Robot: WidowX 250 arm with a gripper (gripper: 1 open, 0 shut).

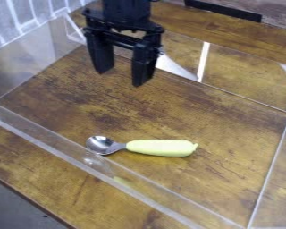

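Note:
A black two-fingered gripper (121,61) hangs over the upper middle of the wooden surface, its fingers apart with nothing between them. Below it, toward the front, a metal spoon (104,145) lies flat beside a pale yellow-green object (163,148), which looks like its handle or a toy corn touching the spoon's stem.
Clear plastic walls (115,176) border the wooden work area (217,116) on several sides. The wood around the spoon is bare. A white railing (21,22) is at the back left.

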